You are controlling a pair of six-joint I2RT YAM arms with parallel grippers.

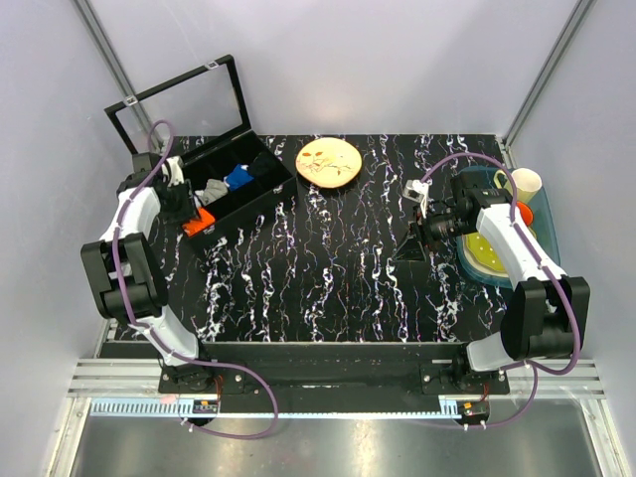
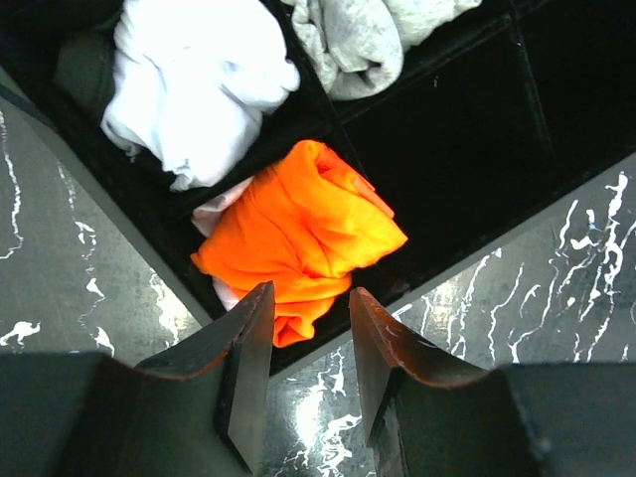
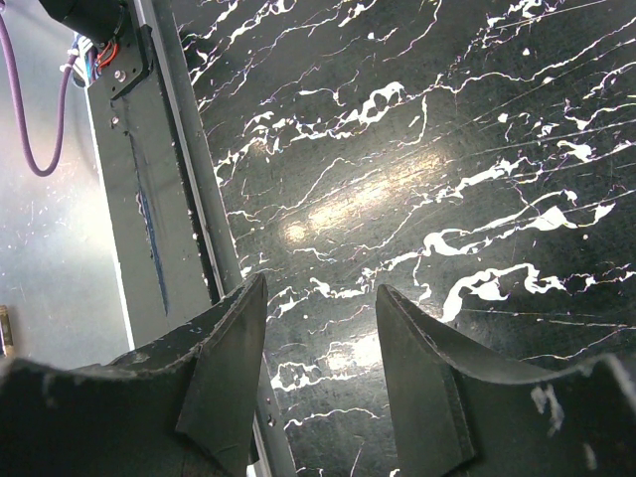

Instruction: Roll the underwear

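Observation:
The orange underwear (image 2: 298,234), a bunched bundle, lies in the near-left corner compartment of the black divided box (image 1: 260,207). Something pale pink (image 2: 224,204) peeks out from beneath it. Above that corner, my left gripper points at the bundle with its fingers apart; in the left wrist view nothing is between them except the bundle's lower end further down. My right gripper hangs over bare table on the right, its fingers apart and empty; the top view has it (image 1: 409,250) left of the dish rack.
Other compartments hold a white cloth (image 2: 199,84), a grey one (image 2: 348,45) and a blue one (image 1: 238,177). The box's clear lid (image 1: 189,99) stands raised. A patterned plate (image 1: 328,162) and a dish rack (image 1: 556,258) flank free table in the middle.

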